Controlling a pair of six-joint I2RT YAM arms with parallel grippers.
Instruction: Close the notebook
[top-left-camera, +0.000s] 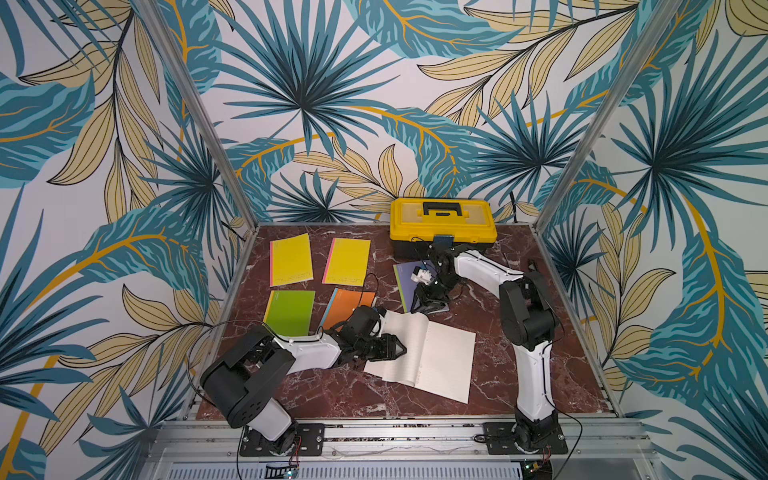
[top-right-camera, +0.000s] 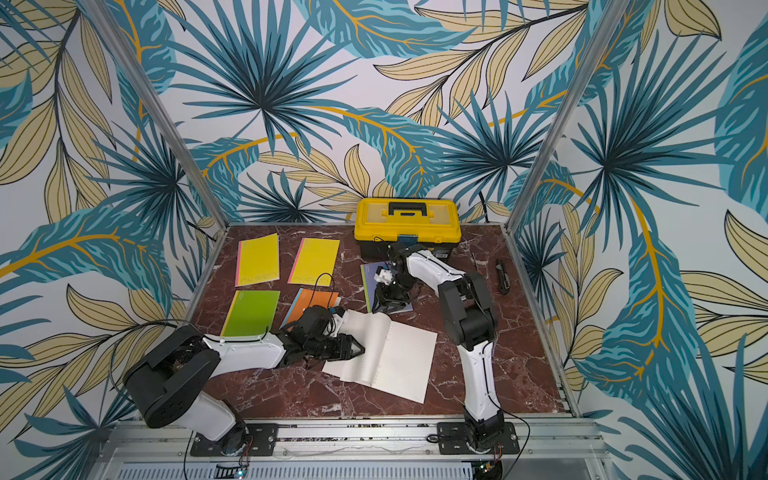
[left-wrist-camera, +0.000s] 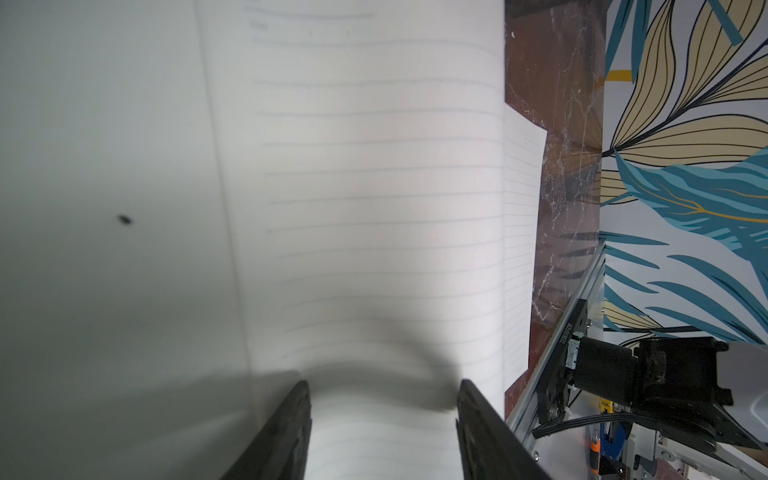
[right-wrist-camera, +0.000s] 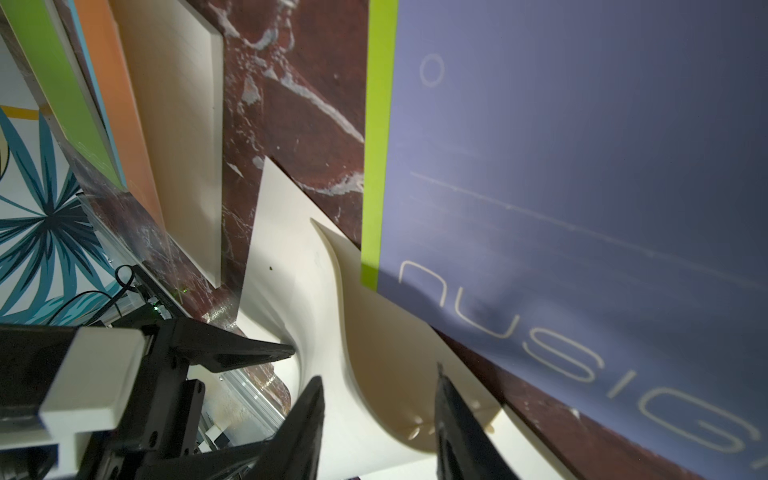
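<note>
An open notebook (top-left-camera: 448, 360) with blank, faintly lined pages lies at the front middle of the marble table, one leaf arched in the right wrist view (right-wrist-camera: 328, 336). My left gripper (top-left-camera: 392, 348) is low over its left pages, open, fingertips close to the curved paper in the left wrist view (left-wrist-camera: 384, 392). My right gripper (top-left-camera: 428, 300) is at the notebook's far edge, beside a purple notebook (right-wrist-camera: 560, 200); its fingers are apart in the right wrist view, with the curled page edge below and between them.
Yellow notebooks (top-left-camera: 290, 260), a green notebook (top-left-camera: 286, 316) and an orange notebook (top-left-camera: 344, 308) lie at the left. A yellow toolbox (top-left-camera: 444, 220) stands at the back. The table's right side is mostly clear.
</note>
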